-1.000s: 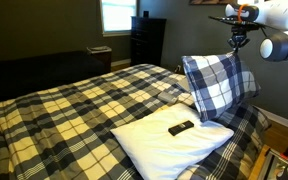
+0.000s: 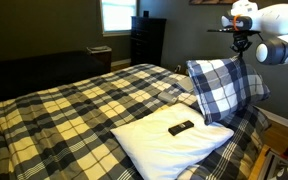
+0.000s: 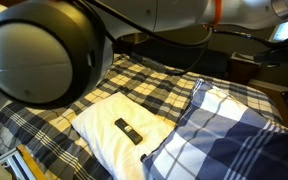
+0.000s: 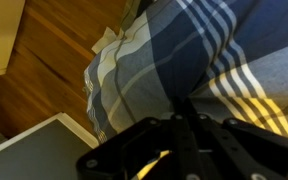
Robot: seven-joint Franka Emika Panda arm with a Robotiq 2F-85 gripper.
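Observation:
A plaid blanket in dark blue, white and yellow covers the bed, and one part of it (image 2: pixel 222 88) is raised at the right. My gripper (image 2: pixel 238 53) is at the top of this raised part, shut on the cloth. In the wrist view the blanket (image 4: pixel 149 65) bunches into folds that run to the gripper; the fingertips are dark and partly hidden by cloth. From exterior view 2, the lifted blanket (image 3: pixel 219 130) fills the right front.
A white pillow (image 2: pixel 159 148) lies on the bed with a black remote (image 2: pixel 181 127) on it. The wooden floor (image 2: pixel 280 138) shows at the right. A dark dresser (image 2: pixel 147 42) stands against the back wall.
My gripper has come down a little. The raised blanket's upper left corner has sunk slightly and shifted right, while the pillow and remote have stayed put.

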